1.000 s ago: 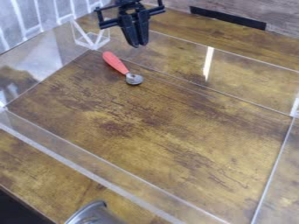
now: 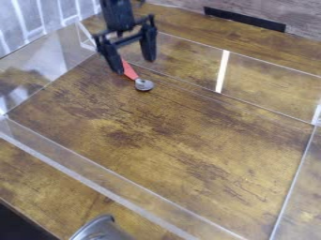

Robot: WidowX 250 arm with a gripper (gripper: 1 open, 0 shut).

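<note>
A spoon point(image 2: 143, 84) with a red handle and a round metal bowl lies on the wooden surface point(image 2: 163, 150) toward the back left of the clear-walled tray. My black gripper point(image 2: 129, 55), blurred, hangs open just above the spoon, its left finger over or beside the red handle and partly hiding it.
Clear plastic walls ring the work area, with a white strip point(image 2: 222, 71) at the back right. A metal object point(image 2: 96, 231) is at the bottom edge, outside the tray. The middle and front of the tray are clear.
My gripper has opened wide since a second ago and has moved down and slightly left toward the spoon, now covering part of its handle. The cutter appears unmoved.
</note>
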